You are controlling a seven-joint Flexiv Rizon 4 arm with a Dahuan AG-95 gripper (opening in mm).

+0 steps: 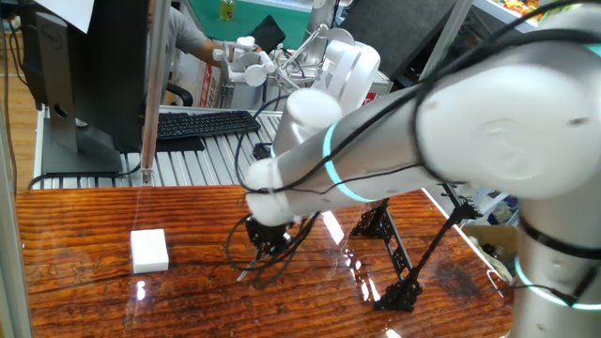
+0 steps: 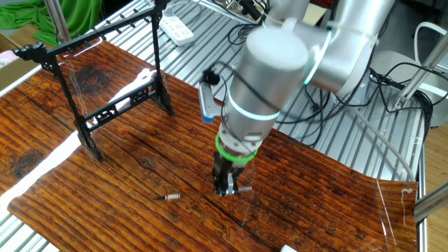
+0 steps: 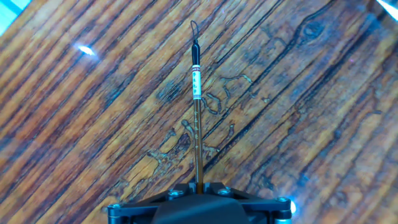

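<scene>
A slender writing brush [image 3: 198,137] runs up the wrist view, with a brown handle, a white label, and a black end carrying a cord loop. My gripper is shut on its handle at the bottom of that view; the part beyond the fingers is hidden there. From exterior view 2, the labelled end of the brush [image 2: 172,197] points left of the gripper [image 2: 225,186], and a pale tip sticks out on the right. The gripper points down close to the table. Whether the brush touches the wood cannot be told.
A black rack [image 2: 155,52] with a row of pegs along its top bar stands on the wooden table [image 2: 308,203]. A white block [image 1: 148,251] lies at the table's other side. Loose cables hang around the wrist. Wood between block and gripper is clear.
</scene>
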